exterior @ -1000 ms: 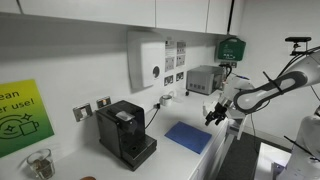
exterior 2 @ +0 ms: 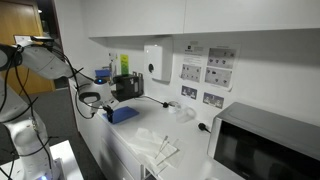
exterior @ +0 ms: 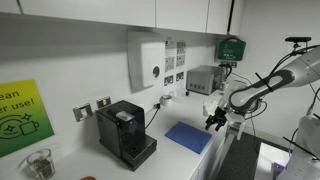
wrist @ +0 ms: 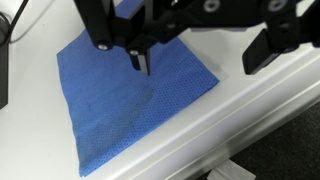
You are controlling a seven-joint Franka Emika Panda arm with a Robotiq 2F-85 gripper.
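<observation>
A blue cloth [exterior: 187, 137] lies flat on the white counter, close to its front edge. My gripper [exterior: 212, 125] is above the counter's edge, just right of the cloth in exterior view 1. In the wrist view the open gripper has its dark fingers spread wide, and the blue cloth's corner shows between them. One finger [wrist: 140, 55] overlaps the blue cloth [wrist: 125, 95] in that view, while the other stands over the counter's edge. From the second exterior side, the gripper [exterior 2: 108, 115] appears beside the blue cloth [exterior 2: 122, 114].
A black coffee machine [exterior: 126, 134] stands left of the cloth, with a glass jar [exterior: 41, 163] farther left. A microwave [exterior: 203, 79] is at the far end. White cloths [exterior 2: 152, 146] and a large oven [exterior 2: 268, 139] occupy the counter's other stretch.
The arm has shifted slightly, and the gripper sits a little lower near the counter's edge. The blue cloth has not moved.
</observation>
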